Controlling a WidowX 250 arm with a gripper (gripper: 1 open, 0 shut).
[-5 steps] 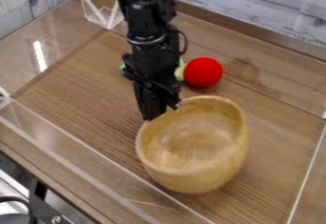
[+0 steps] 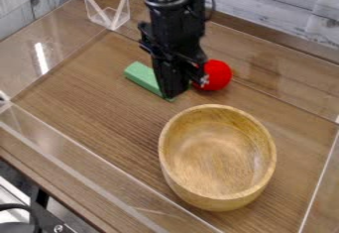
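Observation:
My black gripper (image 2: 175,82) is shut and hangs in the upper middle of the camera view, over a green block (image 2: 143,76) that lies on the wooden table and is partly hidden behind it. A red round object (image 2: 217,74) sits just to the right of the gripper. A large yellow-tan bowl (image 2: 216,174) stands below the gripper, toward the front right. I see nothing held between the fingers.
The wooden table (image 2: 79,118) is clear at the left and at the back right. Its edges show at the lower left and far right, with clear plastic pieces at the upper left.
The gripper has moved up and back from over the bowl's rim to over the green block. The bowl sits a little differently than a second ago.

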